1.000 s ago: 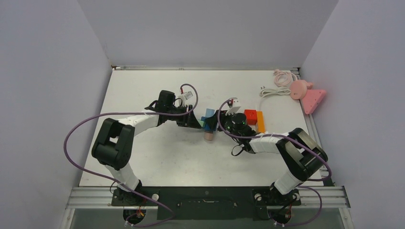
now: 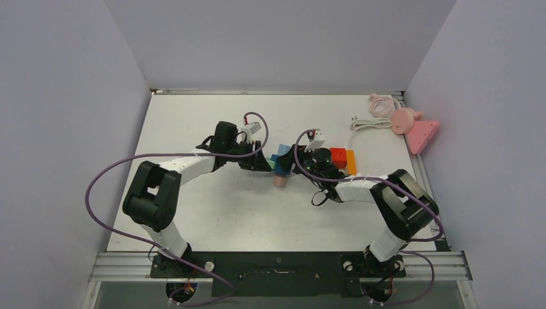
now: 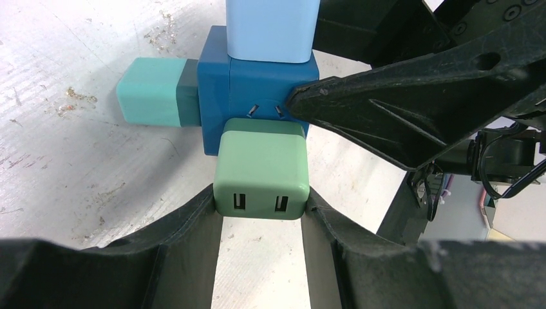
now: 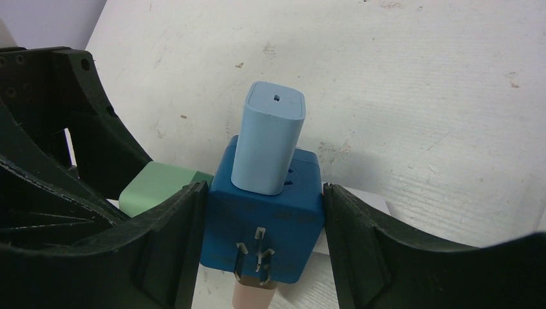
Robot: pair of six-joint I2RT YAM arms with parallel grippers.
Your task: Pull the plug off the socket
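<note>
A dark blue cube socket [image 4: 264, 225] carries plugs of several colours: light blue [image 4: 268, 141] on top, green [image 3: 261, 167], teal [image 3: 148, 90], pink [image 4: 253, 297] and white. My right gripper is shut on the blue socket. My left gripper is shut on the green plug, which sits against the socket's face, two slots showing on its outer end. Both grippers meet at the middle of the table in the top view.
To the right lie a red block [image 2: 338, 155] and an orange bar [image 2: 351, 162]. Coiled cables [image 2: 373, 123] and pink pieces [image 2: 422, 134] occupy the back right. The table's left and front are clear.
My right gripper and the socket have shifted slightly toward the back of the table, the pink plug moving with them. The left arm is nearly unchanged.
</note>
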